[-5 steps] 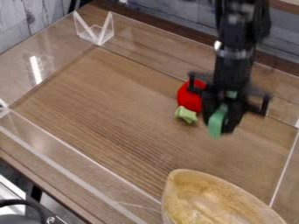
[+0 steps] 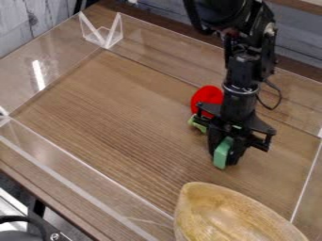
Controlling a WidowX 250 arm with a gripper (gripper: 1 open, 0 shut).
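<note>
My black gripper (image 2: 229,141) is low over the right part of the wooden table, shut on a small green object (image 2: 223,152) that is largely covered by the fingers. Behind the gripper a red round object (image 2: 206,99) sits partly hidden, with another small green piece (image 2: 198,123) just below it.
A large tan bowl (image 2: 233,216) lies at the front right. A clear plastic V-shaped piece (image 2: 104,30) stands at the back left. The left and middle of the table are clear. A ledge runs along the back right.
The arm and gripper have come into sharper, lower view around the green object, which sits slightly lower in the picture than before.
</note>
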